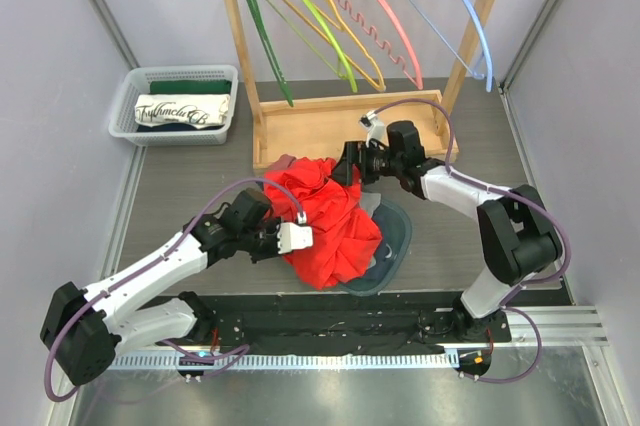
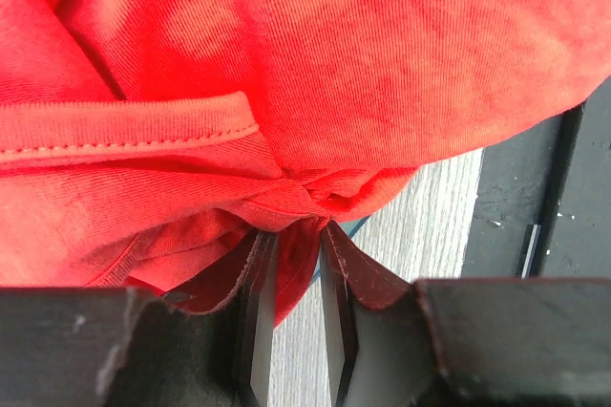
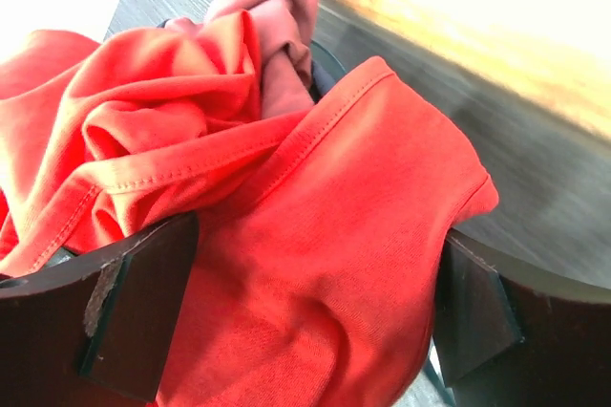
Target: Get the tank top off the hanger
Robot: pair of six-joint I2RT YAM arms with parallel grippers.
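The red tank top [image 1: 325, 231] lies crumpled over the teal tub [image 1: 397, 241], off the hangers. At its left side is my left gripper [image 1: 277, 239]. In the left wrist view, the left gripper has its fingertips close together, with a narrow gap and bunched red cloth at the tips; whether they pinch it is unclear. My right gripper [image 1: 347, 162] is at the cloth's far edge. In the right wrist view, the right gripper stands wide open, with a hemmed part of the tank top [image 3: 329, 225] lying between its spread fingers.
Above hang several empty hangers, among them a light green one [image 1: 320, 21], a pink one [image 1: 385, 11] and a blue one [image 1: 460, 1]. A white basket [image 1: 118, 111] with folded clothes stands at the back left. Dull pink cloth [image 3: 277, 6] lies by the wooden rack base [image 1: 320, 131].
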